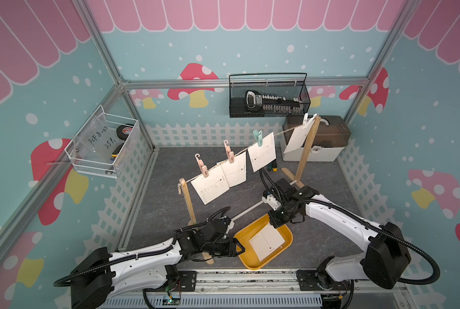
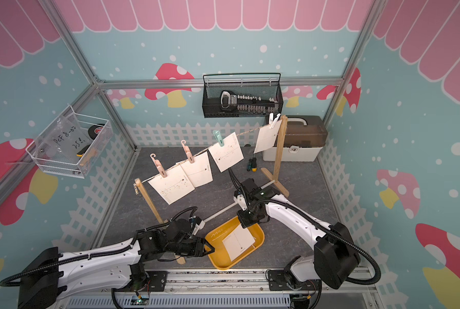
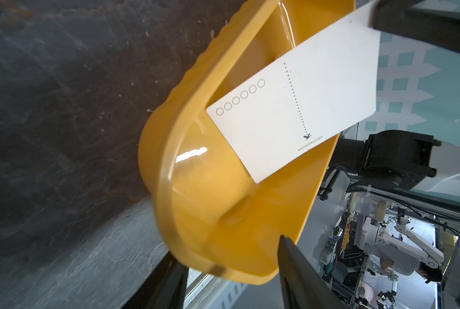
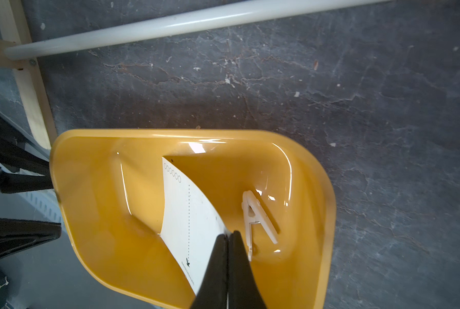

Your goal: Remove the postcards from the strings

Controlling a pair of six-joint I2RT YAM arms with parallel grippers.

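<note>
A white postcard (image 3: pixel 302 97) stands slanted in the yellow tray (image 1: pixel 249 262), bowed up toward my right gripper. That gripper is shut on the card's upper edge. By the tray's near left end is my left gripper, its fingers spread with the rim curving across between them; whether they press on it cannot be told. Still hanging from the string are a left postcard (image 1: pixel 209 186) and an overlapping one (image 1: pixel 235 171) under pink clips, one (image 1: pixel 262 153) under a green clip (image 1: pixel 258 137), and one (image 1: pixel 294 138) under white clips at the right post.
A loose pale clip (image 4: pixel 255 216) lies in the tray. Wooden posts (image 1: pixel 308 146) hold the string, joined low down by a white bar (image 4: pixel 199 23). A brown-lidded box (image 1: pixel 333 135) stands behind the right post. Dark floor right of the tray is clear.
</note>
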